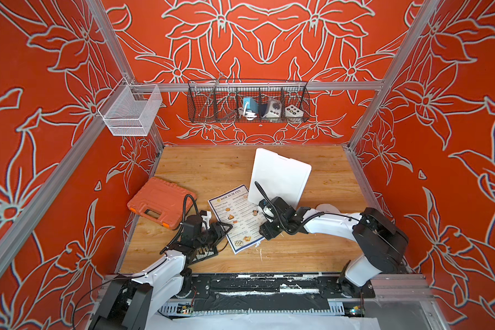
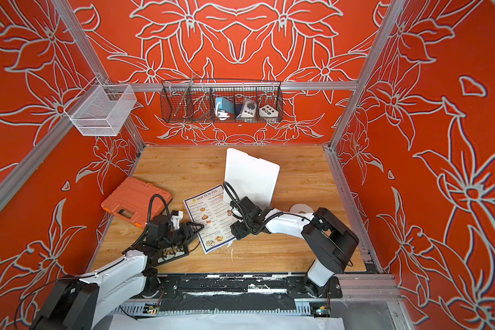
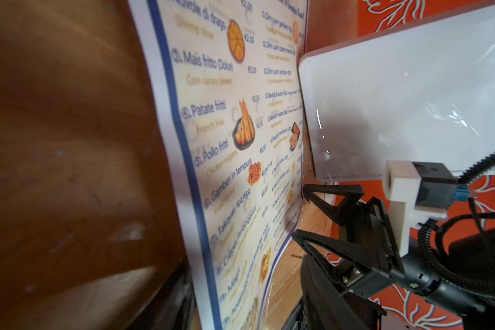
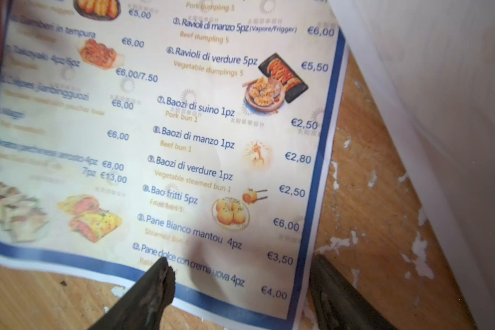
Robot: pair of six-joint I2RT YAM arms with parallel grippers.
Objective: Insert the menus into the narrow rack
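The DIM SUM INN menu (image 1: pixel 237 220) lies bent on the wooden table, its left side raised. My left gripper (image 1: pixel 222 231) is low at its left edge; in the left wrist view its fingertips are dark and blurred on either side of that edge. My right gripper is at the menu's lower right, fingers apart astride that edge, with no grip visible. A black wire basket (image 1: pixel 220 101) is on the back wall, with devices in its right compartments and emptier left ones.
A white board (image 1: pixel 280 170) lies behind the menu. An orange case (image 1: pixel 159 195) is at the left, and a white mesh basket (image 1: pixel 123 118) hangs on the left wall. The table's back is mostly clear.
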